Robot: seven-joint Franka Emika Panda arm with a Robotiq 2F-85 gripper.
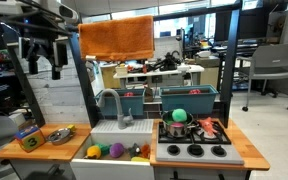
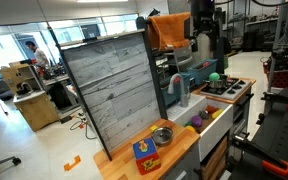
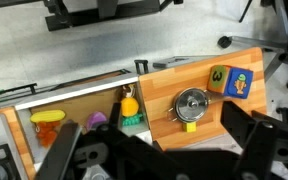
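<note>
High at the left of exterior view 1, my gripper (image 1: 44, 70) hangs open, with nothing between its fingers. Far below it, a metal pot (image 3: 191, 103) and a colourful box (image 3: 230, 80) sit on the wooden counter (image 1: 34, 152). Several toy foods, including an orange one (image 3: 129, 105) and a purple one (image 3: 47, 133), lie in the open white drawer (image 1: 88, 169). On the stove (image 1: 194, 150) stands a pot with a green ball (image 1: 179, 115) at its top, and a pink-red item (image 1: 207, 127) lies beside it. Dark gripper parts cover the lower middle of the wrist view.
A grey faucet (image 1: 117, 105) rises behind the drawer. Teal baskets (image 1: 188, 98) stand along the back, and an orange towel (image 1: 117, 38) hangs from the top bar. Clear wood (image 1: 246, 155) shows right of the stove.
</note>
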